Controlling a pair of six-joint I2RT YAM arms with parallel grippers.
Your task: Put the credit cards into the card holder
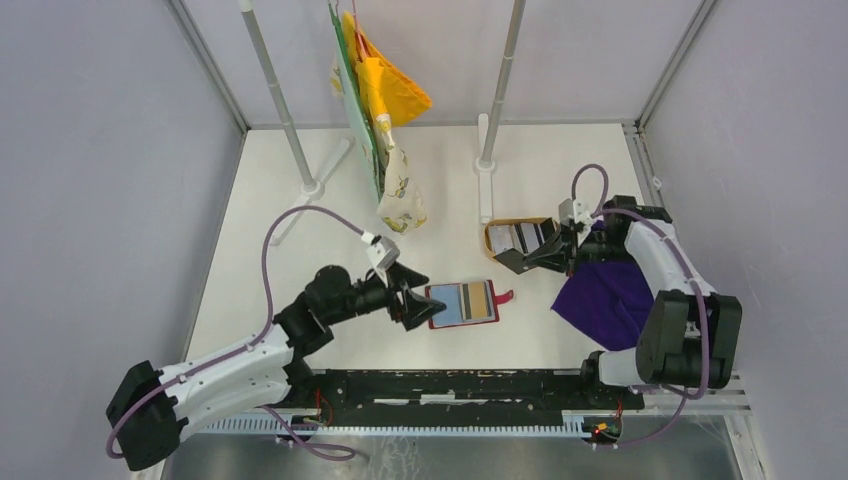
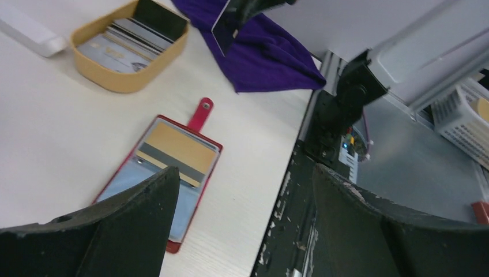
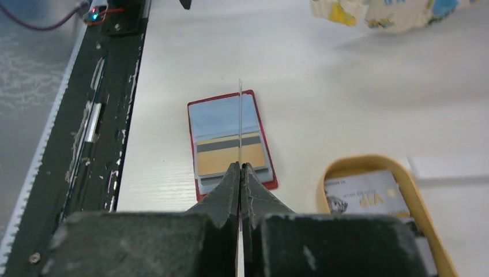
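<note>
My right gripper (image 1: 532, 258) is shut on a dark card (image 1: 510, 261), just below the wooden box of cards (image 1: 490, 246); in the right wrist view the card shows edge-on between the fingertips. The red card holder (image 1: 448, 305), with a blue side and gold cards, lies flat on the table, also seen in the left wrist view (image 2: 180, 154) and right wrist view (image 3: 225, 115). My left gripper (image 1: 415, 298) stands open above the holder's left edge, nothing between its fingers.
A purple cloth (image 1: 585, 300) lies at the right. Bags (image 1: 390, 85) hang from a white rack whose feet stand at the back. The table's front left is clear.
</note>
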